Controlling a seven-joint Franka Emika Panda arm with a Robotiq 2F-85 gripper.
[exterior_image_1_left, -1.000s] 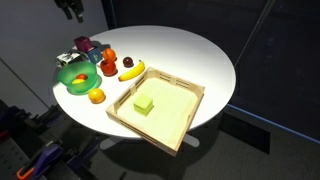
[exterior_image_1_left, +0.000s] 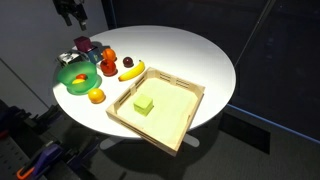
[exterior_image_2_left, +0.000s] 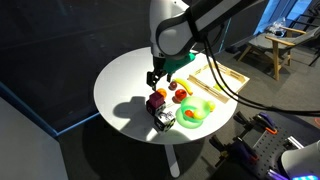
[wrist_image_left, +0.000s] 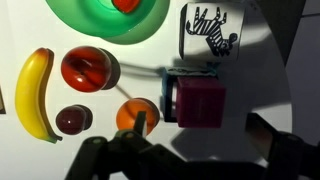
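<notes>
My gripper is open, its fingers apart with nothing between them. In the wrist view a dark red cube (wrist_image_left: 200, 102) lies just ahead of the gap between the fingers. That cube appears to rest on another block with a pale blue edge (wrist_image_left: 190, 72), mostly hidden. The first exterior view shows the gripper (exterior_image_1_left: 75, 22) above the dark red cube (exterior_image_1_left: 83, 43) at the table's far left. From the second exterior view, the gripper (exterior_image_2_left: 158, 79) hangs over the cube (exterior_image_2_left: 155, 102), clear of it.
Close by are a zebra-pictured block (wrist_image_left: 211, 30), a green bowl (exterior_image_1_left: 66, 76) with fruit, an orange fruit (wrist_image_left: 137, 114), a red fruit (wrist_image_left: 86, 69) and a banana (wrist_image_left: 35, 95). A wooden tray (exterior_image_1_left: 185, 118) holds a yellow-green cube (exterior_image_1_left: 144, 104). The table's far side is otherwise clear.
The gripper has come down a little toward the dark red cube. Objects on the table have not visibly moved.
</notes>
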